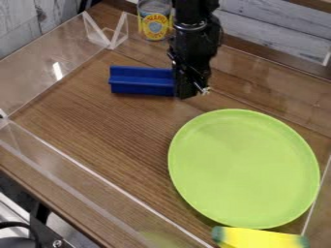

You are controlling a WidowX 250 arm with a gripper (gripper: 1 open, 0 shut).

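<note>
My black gripper [191, 85] is low over the wooden table at the upper middle, right up against the right end of a long blue block or holder [139, 81]. Its fingers look shut; whether they touch the blue object cannot be told, and nothing clearly shows between them.
A large green plate [243, 167] lies at the lower right, with a yellow object [258, 237] at the front edge below it. A jar with a yellow label [154, 26] stands at the back. Clear plastic walls border the table; the left middle is bare.
</note>
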